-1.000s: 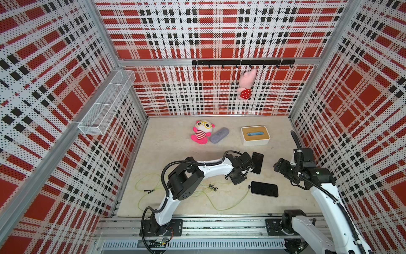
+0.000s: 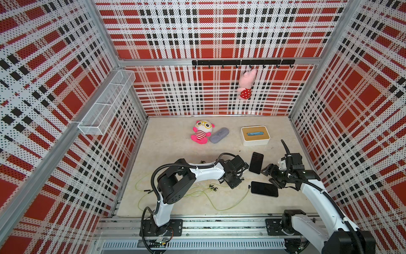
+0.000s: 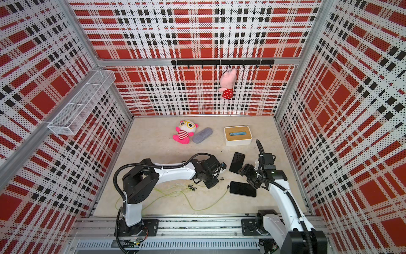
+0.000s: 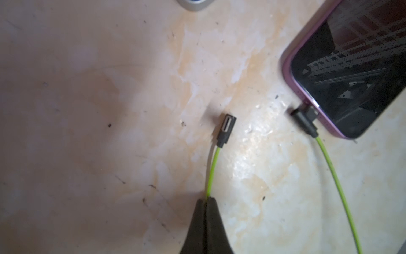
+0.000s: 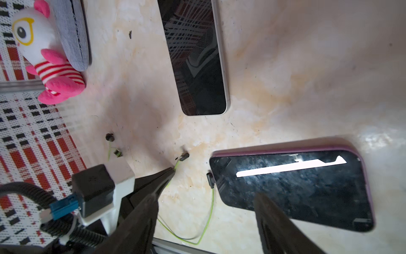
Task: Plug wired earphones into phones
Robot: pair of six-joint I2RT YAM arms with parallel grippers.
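My left gripper is shut on a thin green earphone cable (image 4: pixel 212 169). Its free black plug (image 4: pixel 227 129) sticks out beyond the fingertips, above the table. A second black plug (image 4: pixel 305 122) on a green cable meets the end edge of the pink-framed phone (image 5: pixel 291 188); how deep it sits cannot be told. The other phone, silver-edged (image 5: pixel 198 63), lies screen up behind it with no plug at its visible near end. My right gripper hangs above the pink-framed phone, its fingers part open and nothing between them.
Black earbuds (image 2: pixel 213 188) and loose green cable (image 2: pixel 224 209) lie left of the phones. At the back are a panda toy (image 2: pixel 202 132), a grey case (image 2: pixel 219 135) and a white box (image 2: pixel 255 135). Table right of the silver-edged phone is clear.
My left arm has drawn back leftward, away from the silver-edged phone. My right arm has come left and lower, nearer the two phones, which have not moved.
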